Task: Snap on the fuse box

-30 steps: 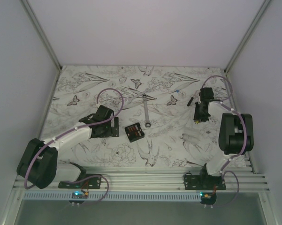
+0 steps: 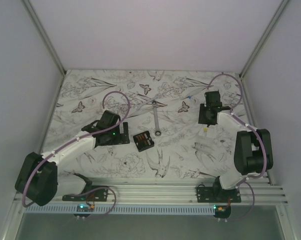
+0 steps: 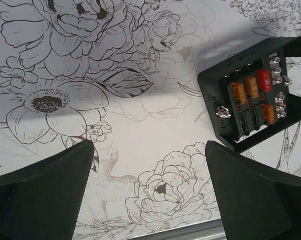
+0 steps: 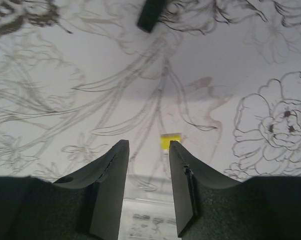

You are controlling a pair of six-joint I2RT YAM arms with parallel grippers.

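Note:
The black fuse box (image 2: 143,141), with orange and red fuses, lies open on the table left of centre; in the left wrist view it (image 3: 253,95) is at upper right. My left gripper (image 2: 122,133) stands open just left of it, nothing between its fingers. My right gripper (image 2: 207,120) is at the table's right side; its fingertips stand a little apart, and whether anything is between them is unclear. A dark bar (image 4: 151,15) lies beyond them in the right wrist view, beside a small yellow piece (image 4: 170,140) nearer the fingers.
A long grey wrench (image 2: 156,120) lies right of and behind the fuse box, with a small blue piece (image 2: 189,97) further back. The back and front middle of the patterned table are mostly clear.
My right gripper moved left over the last second. The left arm shifted slightly; the fuse box stayed put.

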